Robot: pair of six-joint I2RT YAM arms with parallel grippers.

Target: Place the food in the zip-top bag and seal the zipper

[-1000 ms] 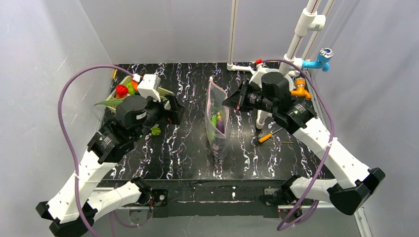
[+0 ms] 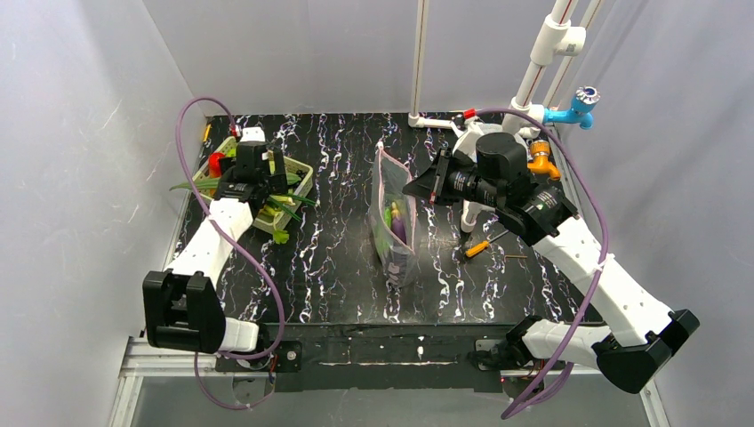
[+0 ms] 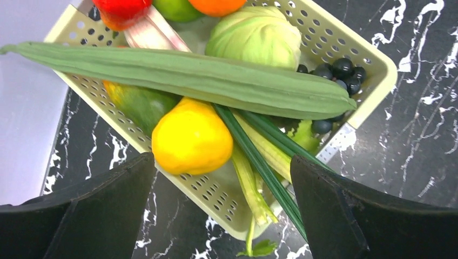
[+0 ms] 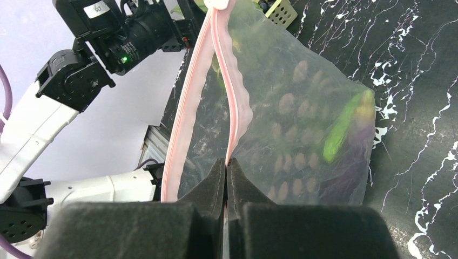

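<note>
A zip top bag (image 2: pixel 391 249) stands upright mid-table, green and purple vegetables inside. My right gripper is shut on the bag's pink-zippered top edge, holding the mouth partly open. My left gripper hangs open over a perforated food basket (image 3: pixel 372 91), nothing between its fingers. In the basket lie a long green gourd (image 3: pixel 205 78), a yellow fruit (image 3: pixel 192 140), cabbage (image 3: pixel 251 38), dark grapes (image 3: pixel 343 70), a red vegetable (image 3: pixel 121 11), an orange one, celery and green stalks.
At the right stand white pipes (image 2: pixel 542 53) with blue and orange taps (image 2: pixel 541 160). An orange screwdriver (image 2: pixel 477 249) lies near them. Dark table is clear between basket and bag.
My left gripper has moved left and back from beside the bag to over the basket. The right gripper has stayed nearly still at the bag's edge.
</note>
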